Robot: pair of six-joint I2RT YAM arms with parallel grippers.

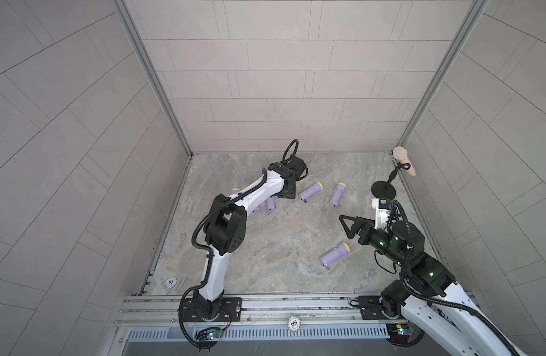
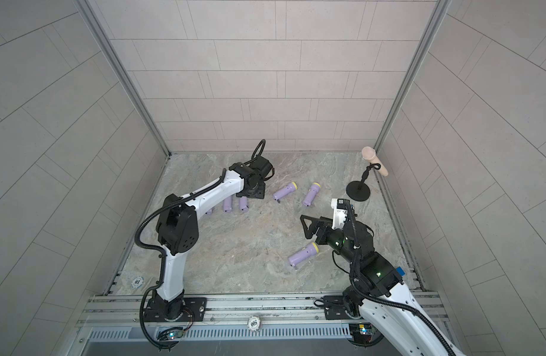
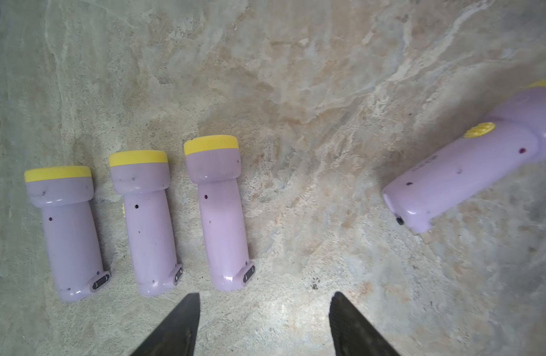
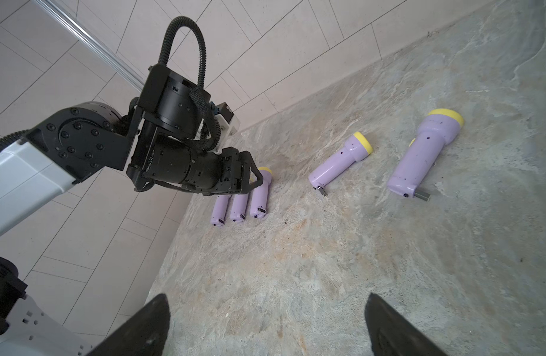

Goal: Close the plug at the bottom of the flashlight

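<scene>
Three purple flashlights with yellow rims lie in a row in the left wrist view: a left one [image 3: 71,237], a middle one [image 3: 148,228] and a right one [image 3: 221,219]. A slanted flashlight [image 3: 474,160] lies apart at the right, a small piece jutting from its bottom end. My left gripper is open above bare tabletop, clear of them all. Another flashlight [image 4: 424,154] has a grey plug [image 4: 421,194] sticking out at its bottom. My right gripper is open and empty. One more flashlight [image 1: 334,254] lies near it.
A black round stand [image 1: 383,190] holding a pale cylinder [image 1: 403,160] is at the back right. Bare stone tabletop [image 1: 273,255] fills the middle and front. Walls enclose the back and sides.
</scene>
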